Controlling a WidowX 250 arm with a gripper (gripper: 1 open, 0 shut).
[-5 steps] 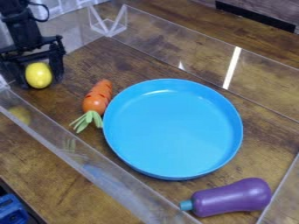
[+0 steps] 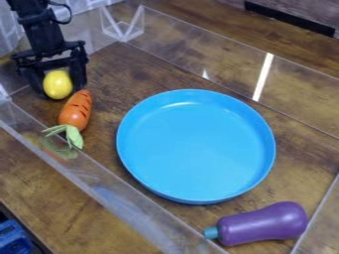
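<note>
My black gripper (image 2: 52,73) reaches down at the upper left, its fingers around a yellow round object (image 2: 57,85); whether it grips it is unclear. Just below and right of it lies an orange toy carrot (image 2: 75,111) with pale green leaves pointing toward the front. A large blue plate (image 2: 196,144) occupies the middle of the wooden surface, apart from the carrot.
A purple toy eggplant (image 2: 263,224) lies at the front right. Clear low walls (image 2: 106,194) border the work area. Bare wood is free behind the plate.
My gripper and the yellow object have shifted slightly right. The carrot has moved left, away from the plate, and turned more upright in the view.
</note>
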